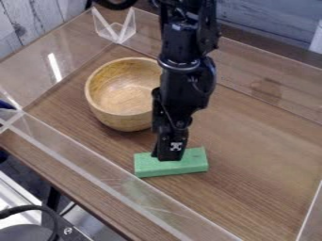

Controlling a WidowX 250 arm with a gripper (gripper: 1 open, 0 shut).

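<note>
A green block (153,166) lies flat on the wooden table (251,179) in the camera view. My black gripper (170,149) points down just above it, its fingertips at or near the block's far edge; whether they touch cannot be told. It appears open, with nothing held. A wooden bowl (111,87) stands behind and to the left of the gripper.
A clear plastic piece (113,26) sits at the back left. The right side of the table is bare. Black cables (38,221) show beyond the table's front left edge.
</note>
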